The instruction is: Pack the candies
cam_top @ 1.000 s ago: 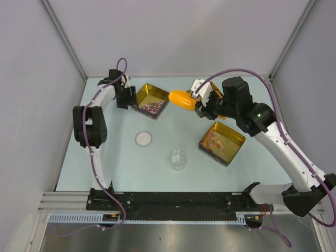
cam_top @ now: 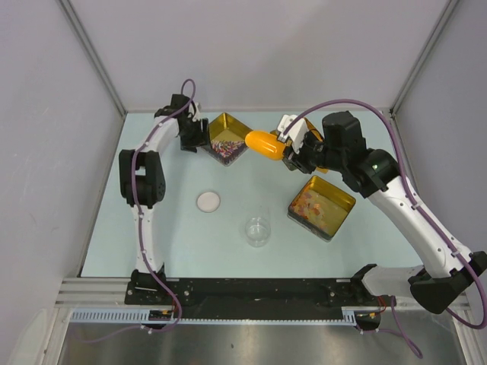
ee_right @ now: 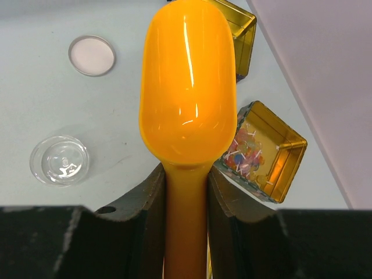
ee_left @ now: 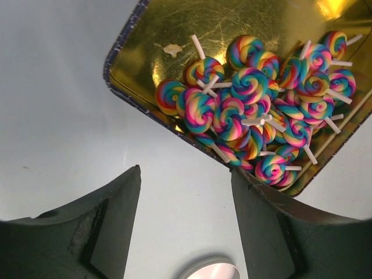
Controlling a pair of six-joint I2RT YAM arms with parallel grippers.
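Note:
My left gripper is open over the rim of a gold box point(cam_top: 231, 122) holding swirled lollipops point(ee_left: 250, 87), with nothing between its fingers. My right gripper is shut on the handle of an orange scoop point(ee_right: 187, 75), held high over the table's right side. A second gold box point(cam_top: 332, 213) with colourful candies lies at the right, and another point(ee_right: 244, 29) is partly behind the scoop in the right wrist view. A clear jar point(cam_top: 258, 232) stands at front centre, and a white lid point(cam_top: 208, 201) lies left of it.
The white table point(cam_top: 137, 243) has free room at the front left and centre. A back wall point(cam_top: 243, 53) and side walls bound the area.
The left arm has shifted slightly right at the lollipop box, which also sits a little further right. The right arm and scoop have stayed still.

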